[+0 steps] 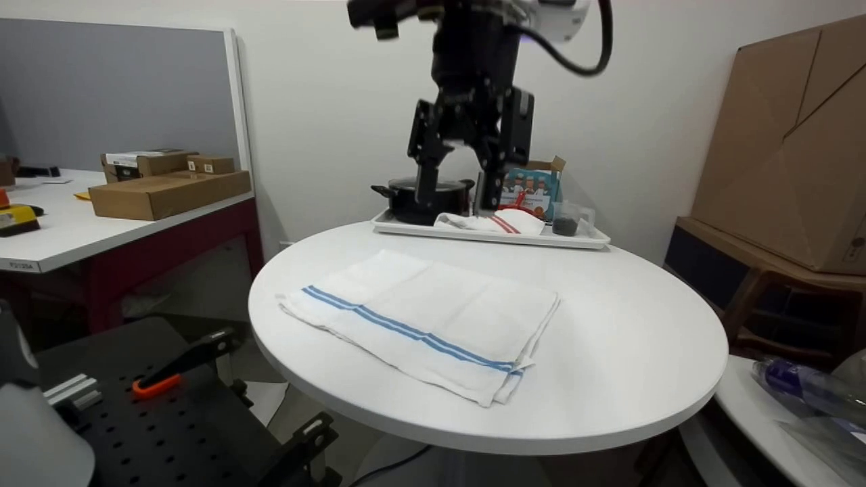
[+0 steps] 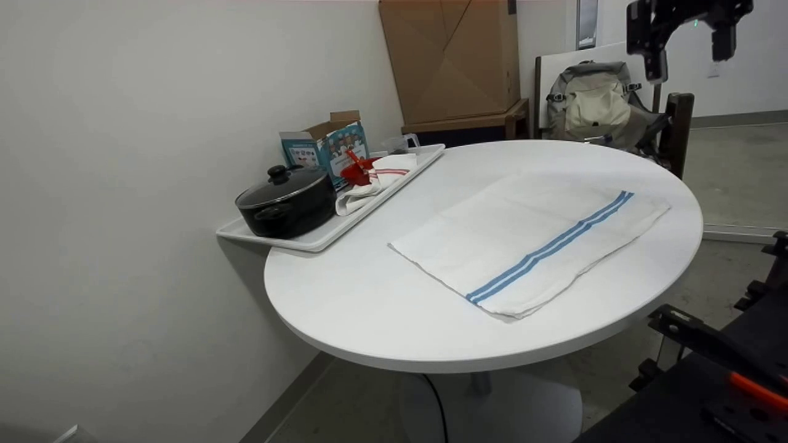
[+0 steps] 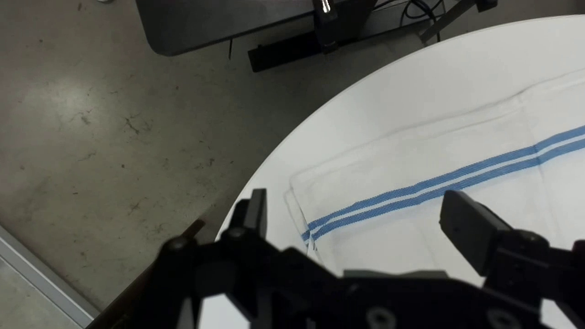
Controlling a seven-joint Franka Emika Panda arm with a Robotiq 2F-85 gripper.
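A white towel with blue stripes lies folded and flat on the round white table. In exterior view 2 the same towel covers the table's middle and right part. My gripper is open in the air above the table, its fingers pointing down and well apart. Exterior view 2 has the gripper at the upper right, clear of the cloth. From the wrist, one dark finger appears near the table edge and the other over the towel; nothing is between them.
Along the wall a white tray carries a black lidded pot, a red-striped cloth, a red item and a clear cup. A blue box stands behind. The table's right side is bare in exterior view 1.
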